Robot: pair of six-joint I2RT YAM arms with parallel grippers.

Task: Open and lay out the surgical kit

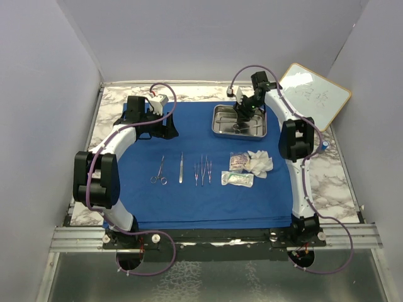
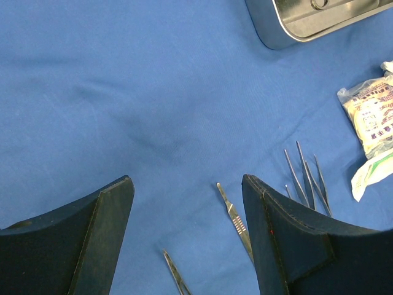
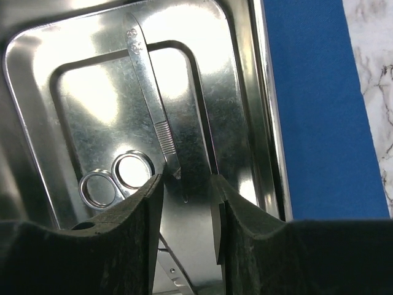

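Note:
The metal tray (image 1: 218, 129) lies at the back of the blue cloth. In it, the right wrist view shows a scalpel-like handle (image 3: 147, 86) and ringed scissors or forceps (image 3: 131, 170), whose shaft passes partly behind my fingers. My right gripper hovers over them, part open, with nothing seen gripped between its fingers. Over the bare left part of the cloth, my left gripper stands open and empty. On the cloth lie ringed forceps (image 1: 158, 173), a scalpel handle (image 1: 181, 168) and several slim tweezers (image 1: 203, 171).
Right of the tweezers sit a packet of swabs (image 1: 238, 162), white gauze (image 1: 259, 163) and a sealed packet (image 1: 237, 178). A whiteboard (image 1: 315, 94) and a blue-capped bottle (image 1: 324, 145) are at the right. The cloth's front strip is free.

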